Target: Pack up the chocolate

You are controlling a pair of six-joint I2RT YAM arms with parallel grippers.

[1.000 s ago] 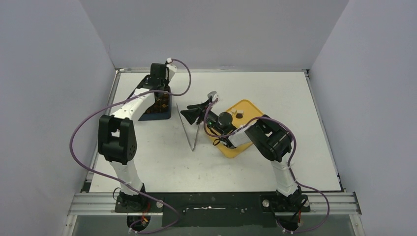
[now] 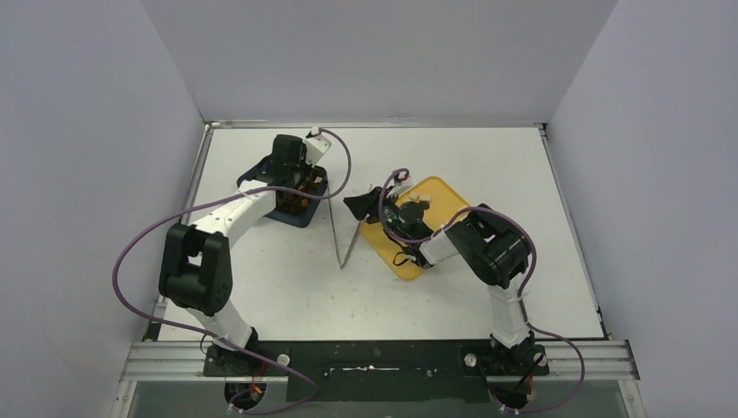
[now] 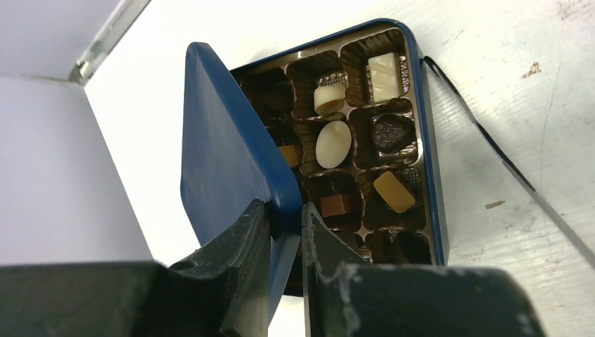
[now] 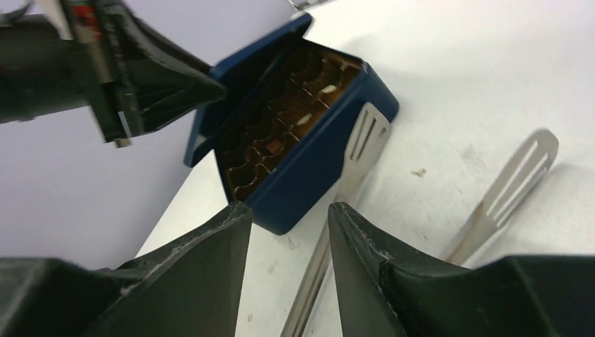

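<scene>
The blue chocolate box (image 3: 435,196) stands open at the left of the table, filled with assorted chocolates in a brown compartment insert. My left gripper has its fingertips at the edge of the blue lid (image 3: 228,147), which is tilted over the box's left part. The lid's edge lies between those fingers. My right gripper is over the yellow tray's left part, pointed toward the box. Its fingers show apart in its wrist view; whether they grip anything is unclear.
Metal tongs (image 2: 344,257) lie between box and tray, one end by the box's side. The yellow tray (image 2: 448,196) holds small items, partly hidden by the right arm. The table's back and far right are clear. Grey walls bound the left, back and right.
My left gripper and the box have moved toward the front and right. The right gripper has shifted right and slightly forward. The tongs' end by the box has moved right.
</scene>
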